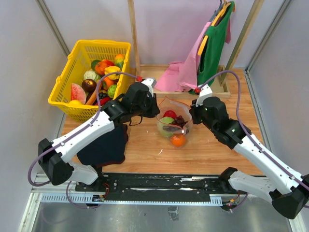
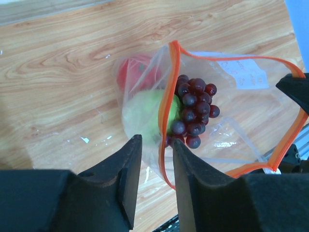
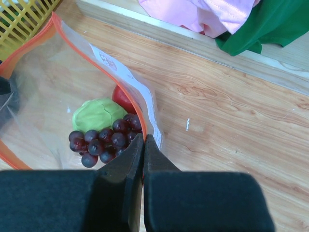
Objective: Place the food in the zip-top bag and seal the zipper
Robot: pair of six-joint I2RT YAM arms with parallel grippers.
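Observation:
The clear zip top bag (image 1: 166,103) stands gaping between the two arms, its orange-edged mouth spread wide. Inside it are dark grapes (image 2: 195,108), a pale green vegetable (image 3: 98,115), a red round item (image 1: 170,114) and an orange (image 1: 178,140). My left gripper is open; the orange rim (image 2: 164,113) of the bag runs loosely between its parted fingers. On the opposite side, my right gripper is shut on the bag's rim, which enters between its fingertips.
A yellow basket (image 1: 57,99) full of produce stands at the back left. A dark folded cloth (image 1: 104,147) lies below it. Pink and green garments (image 1: 215,53) hang from a wooden rack at the back. Bare table (image 1: 231,159) extends to the right.

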